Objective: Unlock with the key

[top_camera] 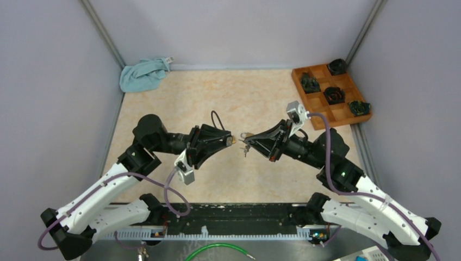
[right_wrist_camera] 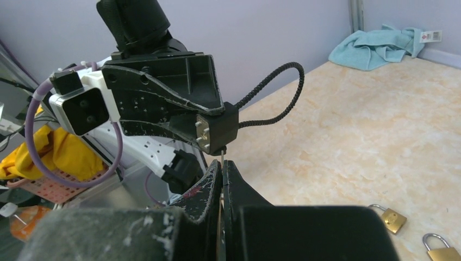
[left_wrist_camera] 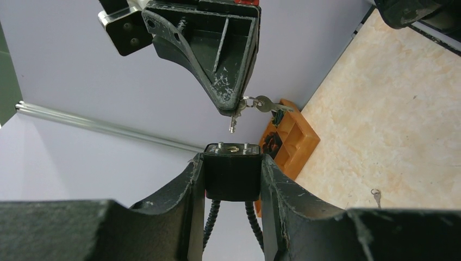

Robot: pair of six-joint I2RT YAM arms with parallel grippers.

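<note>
My left gripper is shut on a black lock (left_wrist_camera: 232, 174), one finger on each side; its face with a slot and metal pins points toward my right gripper. A looped black cable (right_wrist_camera: 299, 81) runs from the lock's back. My right gripper is shut on a thin key (left_wrist_camera: 232, 126), which sticks out from its fingertips (left_wrist_camera: 227, 103). A second key (left_wrist_camera: 266, 104) hangs from its ring. In the left wrist view a small gap parts the key's tip from the lock; in the right wrist view the key appears near the lock's lower corner.
Two brass padlocks (right_wrist_camera: 392, 220) and another key set (left_wrist_camera: 377, 196) lie on the table below the grippers. A wooden divided tray (top_camera: 321, 117) stands at the back right, a blue towel (top_camera: 144, 75) at the back left. Much of the table is bare.
</note>
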